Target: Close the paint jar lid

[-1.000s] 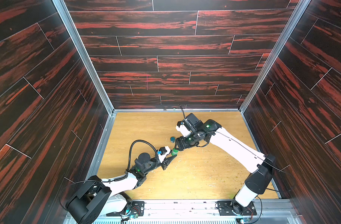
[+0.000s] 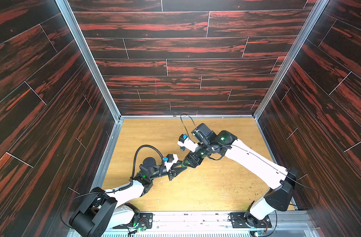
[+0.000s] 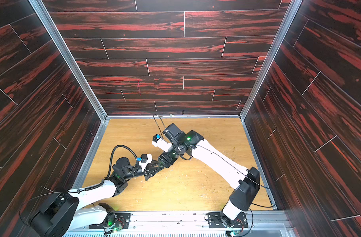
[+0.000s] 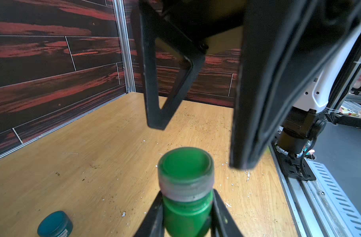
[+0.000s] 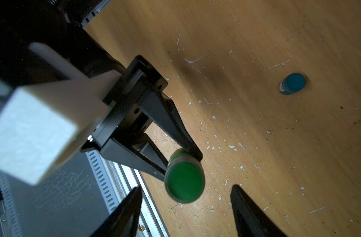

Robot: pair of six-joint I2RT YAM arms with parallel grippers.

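Note:
A small green paint jar (image 4: 187, 215) stands upright in my left gripper, which is shut on its sides. At its top is a green round face (image 5: 184, 182) with a clear band (image 4: 186, 188) beneath its edge; how tightly the lid sits cannot be told. My right gripper hangs just above the jar, fingers apart on either side of its top. In the right wrist view those fingers (image 5: 123, 215) are clear of the jar, with a gap on both sides. From the top left view the jar is mostly hidden by the right gripper.
A second jar with a teal lid (image 5: 294, 82) stands on the wooden table (image 5: 243, 118), farther back than the held jar. Small white flecks are scattered across the tabletop. The rest of the table is clear.
My right gripper has come over the jar. The left gripper has shifted slightly left, keeping its hold on the jar.

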